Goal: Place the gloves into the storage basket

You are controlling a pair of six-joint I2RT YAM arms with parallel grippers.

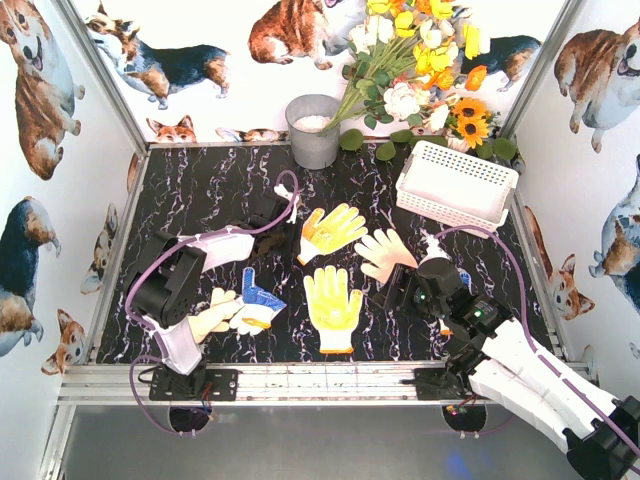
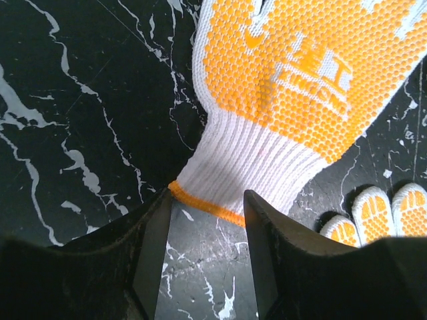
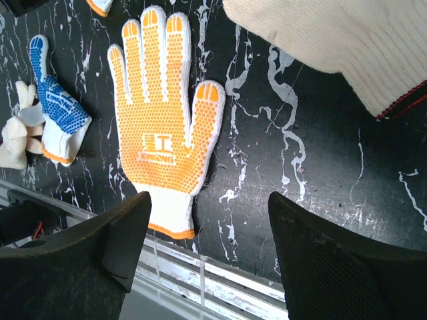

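Observation:
My left gripper is open at the white cuff of a yellow-dotted glove [image 2: 293,73], one fingertip near each side of the cuff's orange edge; whether they touch it I cannot tell. In the top view this glove [image 1: 335,230] lies mid-table. Below it a second yellow glove [image 1: 333,305] lies flat, fingers away from the front rail. Open and empty, my right gripper hangs near that glove's cuff and a beige glove [image 3: 300,27]. The white storage basket [image 1: 455,213] stands at the back right, with no glove visible inside.
Beige gloves [image 1: 212,317] and a blue-and-white glove [image 1: 258,303] lie at the front left. Another blue glove shows partly beneath the right arm. A grey bucket [image 1: 313,148] and flowers [image 1: 430,60] stand at the back. The back left of the table is clear.

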